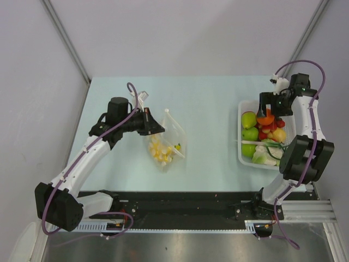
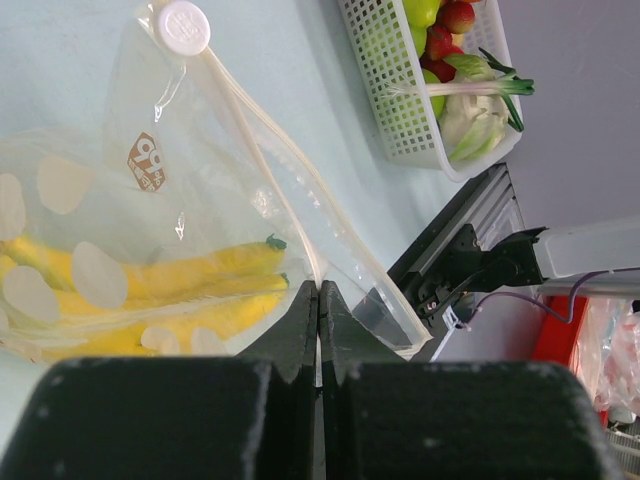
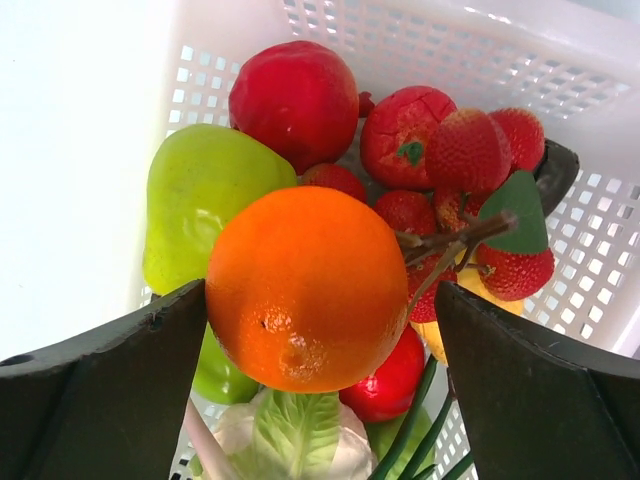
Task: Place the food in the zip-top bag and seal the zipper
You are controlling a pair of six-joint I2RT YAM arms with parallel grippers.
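Note:
The clear zip top bag [image 1: 166, 143] lies open on the table with yellow bananas [image 2: 180, 290] inside. My left gripper is shut on the edge of the bag's opening, by the zipper. My right gripper is open inside the white basket [image 1: 240, 153], around an orange [image 3: 305, 280] among the produce. A green apple [image 3: 205, 180], lychees on a twig, red fruit [image 3: 290, 100] and a leafy vegetable [image 3: 295, 435] lie around it.
The table [image 1: 210, 120] is clear between the bag and the basket. A long green onion [image 2: 460, 88] lies across the basket's near part.

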